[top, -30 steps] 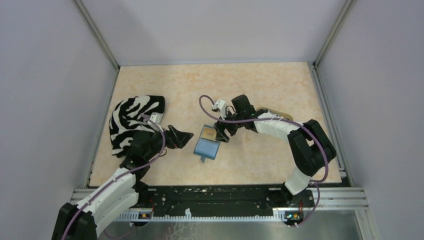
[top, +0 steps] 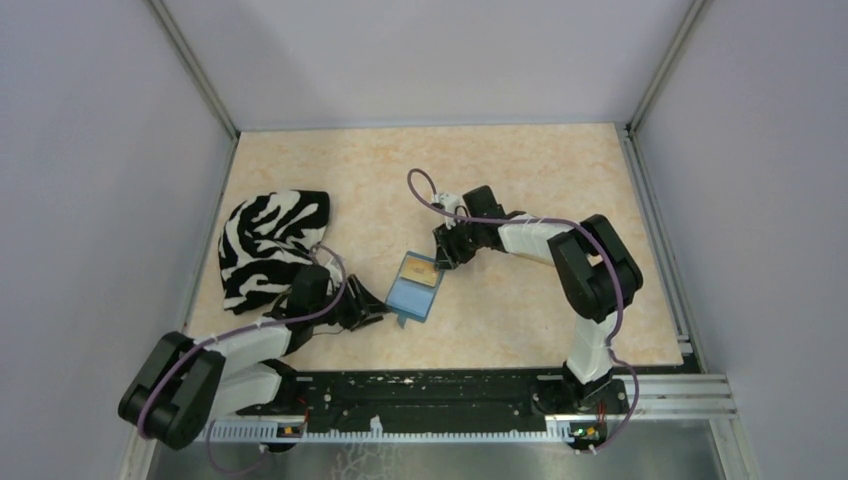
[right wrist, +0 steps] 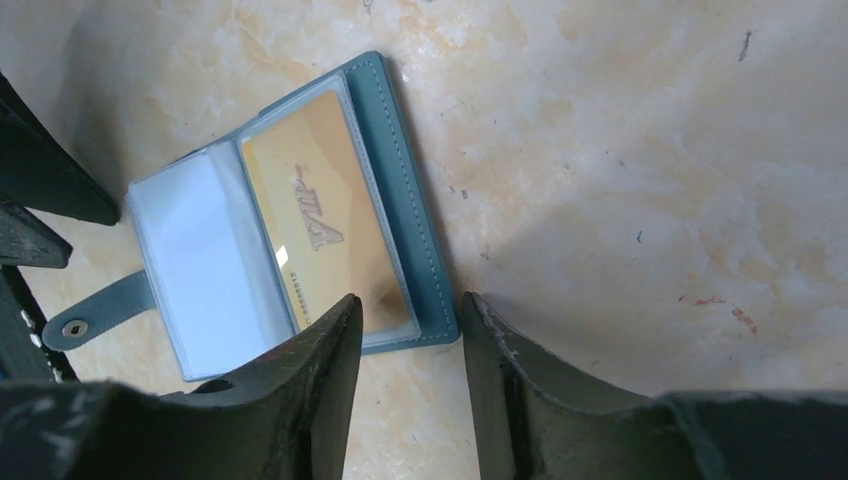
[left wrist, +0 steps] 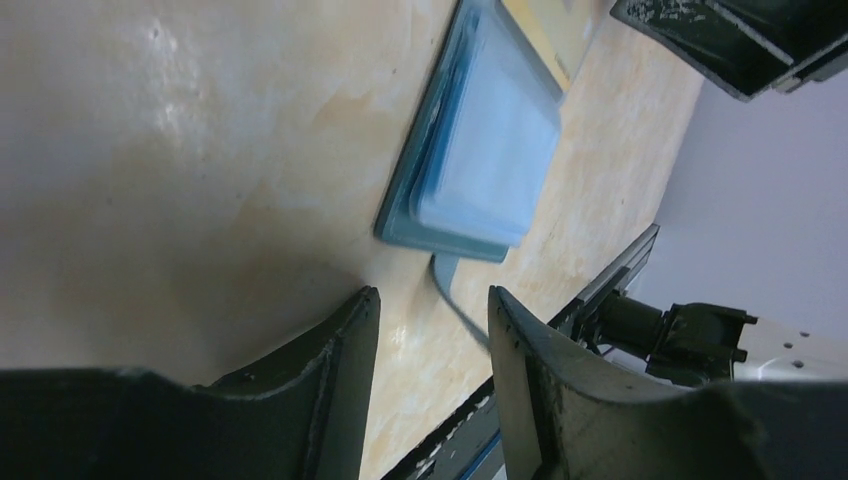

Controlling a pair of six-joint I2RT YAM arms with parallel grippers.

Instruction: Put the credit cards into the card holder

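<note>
The blue card holder (top: 408, 300) lies unfolded near the table's middle, its strap (right wrist: 98, 312) pointing to the front. A gold card (right wrist: 318, 205) sits under the clear pocket of one half; on the other half, the pocket (right wrist: 212, 265) looks pale, and a card there cannot be made out. My left gripper is part open at the holder's front-left corner, with nothing between its fingers. Partly open too, my right gripper is at the holder's edge by the gold card. That corner appears between its fingers, but whether they touch it cannot be told.
A black-and-white patterned cloth (top: 275, 235) lies on the left of the table. Something tan (top: 538, 258) is mostly hidden behind the right arm. Bare tabletop (top: 400, 165) stretches behind the holder.
Over the last second my left gripper moved toward the front, to the holder's near-left corner. My right gripper shifted slightly toward the back. The holder has barely moved.
</note>
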